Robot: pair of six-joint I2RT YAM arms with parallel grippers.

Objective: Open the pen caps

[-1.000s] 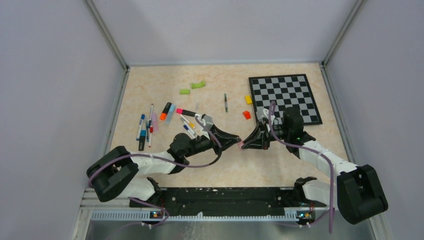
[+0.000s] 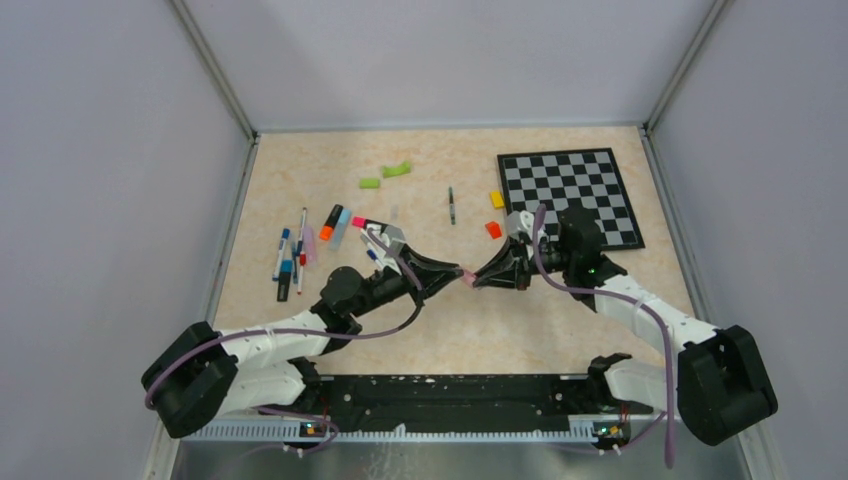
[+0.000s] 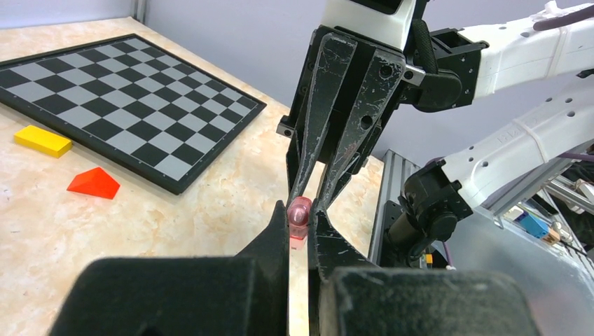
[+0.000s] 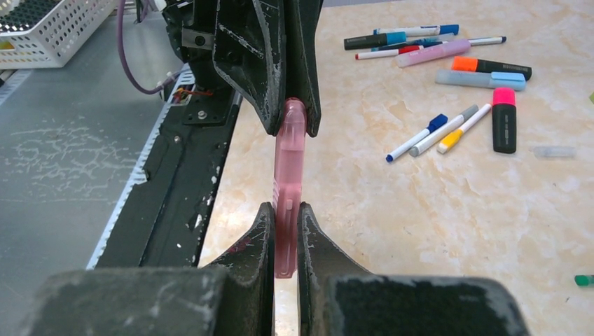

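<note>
A pink translucent pen (image 4: 287, 175) spans the gap between my two grippers above the table. My left gripper (image 2: 461, 271) is shut on one end of it. At the other end my right gripper is shut around the pen, and a short piece sticks out past its fingers. In the left wrist view only the rounded pink end of the pen (image 3: 299, 213) shows between the fingers. Whether cap and body are apart cannot be told; the pink runs unbroken from gripper to gripper in the right wrist view.
Several loose pens and highlighters, among them a pink-capped black one (image 4: 503, 126), lie on the left of the table. A checkerboard (image 2: 570, 195), a yellow block (image 2: 496, 199) and a red block (image 2: 493, 230) are on the right. A dark pen (image 2: 451, 206) lies alone behind my grippers.
Both grippers have moved left with the pink pen between them, the left one more than the right. Neither has let go. The loose things on the table lie as before.
</note>
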